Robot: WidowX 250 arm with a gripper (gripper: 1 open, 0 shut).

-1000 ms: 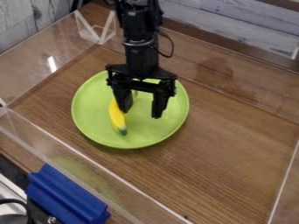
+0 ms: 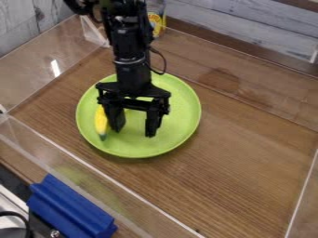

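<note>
My black gripper (image 2: 134, 110) hangs over a green plate (image 2: 174, 130), open, its two fingers low above the plate's surface. A yellow banana-like object (image 2: 100, 124) lies on the left part of the plate, beside the gripper's left finger and partly hidden by it. Whether they touch I cannot tell.
A blue block-like rack (image 2: 69, 206) stands at the lower left, outside a clear wall. A yellow item (image 2: 156, 20) is at the back. The wooden surface (image 2: 243, 130) right of the plate is clear.
My gripper has moved left and toward the front of the plate. The yellow object has shifted left, from near the plate's middle toward its left edge.
</note>
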